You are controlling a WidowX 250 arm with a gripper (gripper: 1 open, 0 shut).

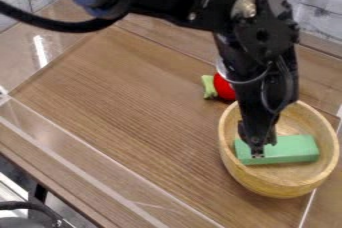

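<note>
My gripper (259,129) comes down from above into a light wooden bowl (278,180) at the right of the table, its black fingers open at the left part of the bowl, just over a green rectangular block (287,150). The block lies in the bowl; whether a finger touches it I cannot tell.
Behind the gripper, a red object (225,89) with a green part (209,86) lies on the table, partly hidden. The wooden table (120,112) is clear at the left and centre. A wall stands at the back, and black cables are at the lower left.
</note>
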